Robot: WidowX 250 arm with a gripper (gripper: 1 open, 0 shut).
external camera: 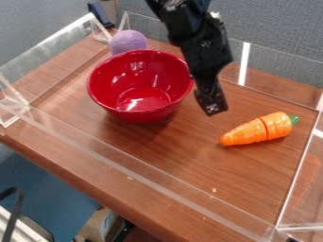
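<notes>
My black gripper (210, 95) hangs over the wooden table just to the right of a red bowl (139, 87), pointing down. Its fingertips are above the bare wood, apart from the orange toy carrot (258, 130) that lies to the lower right with its green top to the right. A purple ball (127, 42) sits behind the bowl at the back left. Whether the gripper is open or shut is hard to see.
Clear plastic walls edge the wooden table (139, 180) on several sides. The front middle of the tabletop is bare. Below the left edge are a blue floor and some dark cables.
</notes>
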